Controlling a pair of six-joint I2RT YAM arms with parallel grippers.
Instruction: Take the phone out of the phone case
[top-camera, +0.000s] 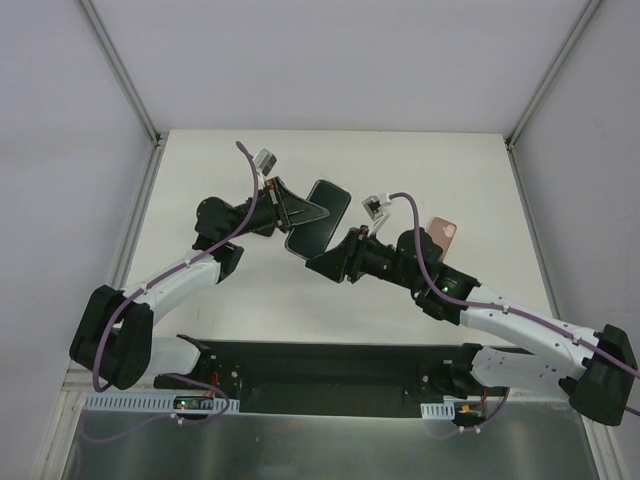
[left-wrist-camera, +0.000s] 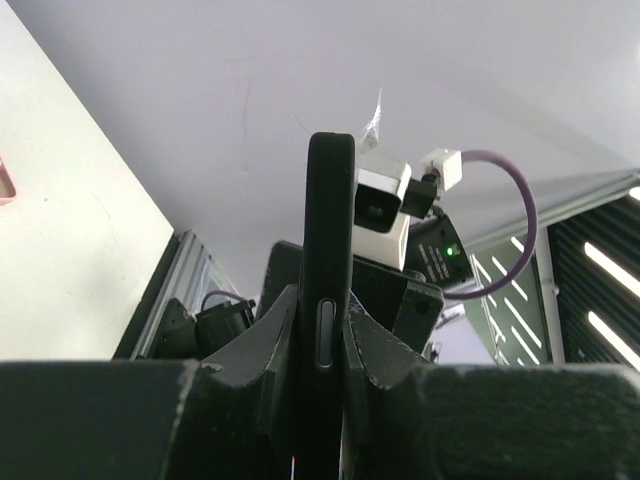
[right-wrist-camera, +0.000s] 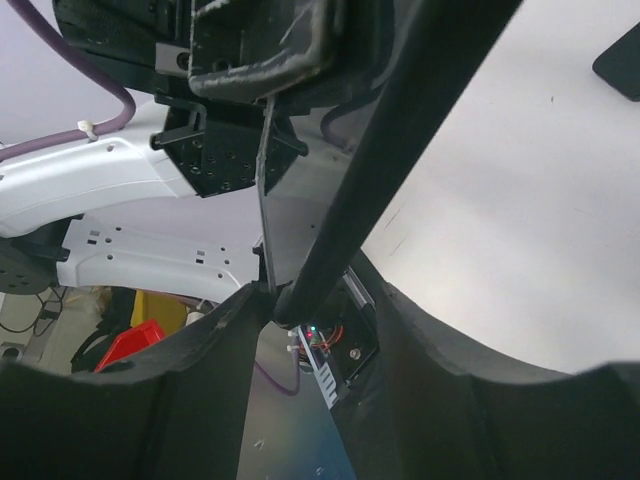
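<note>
The dark phone in its case (top-camera: 323, 205) is held up in the air by my left gripper (top-camera: 292, 210); in the left wrist view it appears edge-on (left-wrist-camera: 328, 210) between that gripper's fingertips (left-wrist-camera: 320, 330). My right gripper (top-camera: 340, 262) is at the case's lower right end. In the right wrist view the case's dark edge with a clear strip (right-wrist-camera: 380, 160) runs down to between the right fingertips; whether they grip it is unclear.
A pink-framed rectangle (top-camera: 441, 234) lies on the right of the white table. A dark rounded object (right-wrist-camera: 620, 60) lies on the table in the right wrist view, partly out of frame. The front of the table is clear.
</note>
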